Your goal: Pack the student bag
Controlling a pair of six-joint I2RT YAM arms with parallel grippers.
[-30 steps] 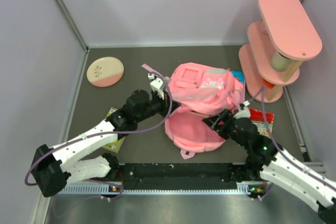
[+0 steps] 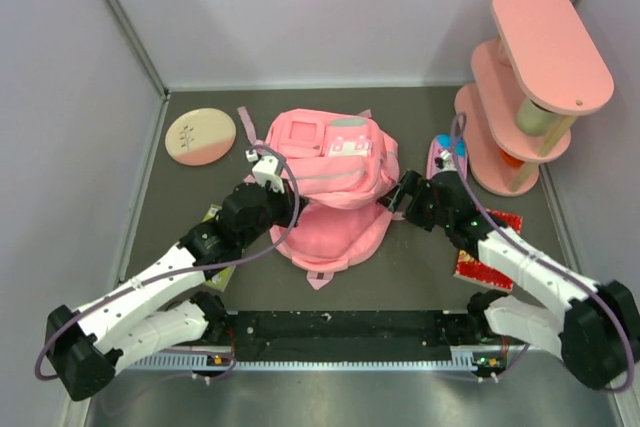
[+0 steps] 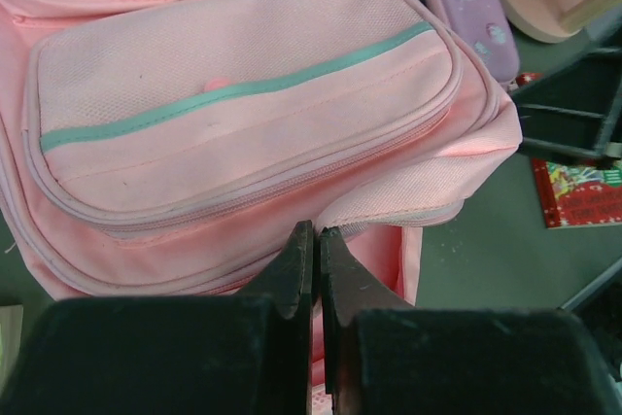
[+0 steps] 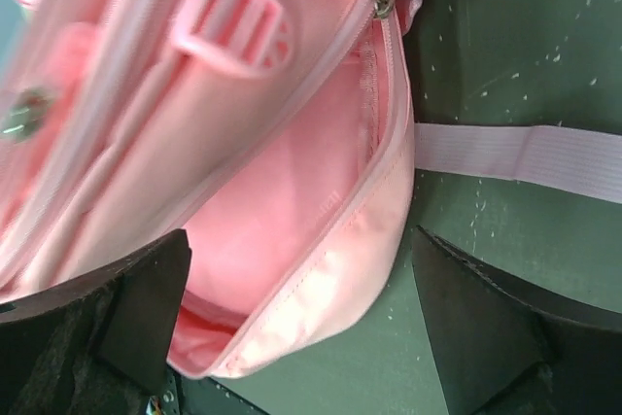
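The pink backpack (image 2: 328, 157) lies at the middle of the table, its lower compartment (image 2: 330, 237) hanging open toward the front. My left gripper is shut at the bag's front edge, pinching a thin fold of pink fabric as far as the left wrist view shows. My right gripper is open at the bag's right side, with the side opening and zipper (image 4: 384, 2) between and beyond its fingers. A pale pink strap (image 4: 515, 153) lies on the table beside it.
A purple pencil case (image 3: 466, 17) and red book (image 2: 480, 272) lie at the right, by a pink shelf (image 2: 545, 37). A yellow-green book (image 2: 215, 287) is partly under my left arm. A round board (image 2: 200, 135) sits at the back left.
The backpack has shifted left along with my left gripper. My right gripper has moved up and left, and the pencil case at the right is more exposed.
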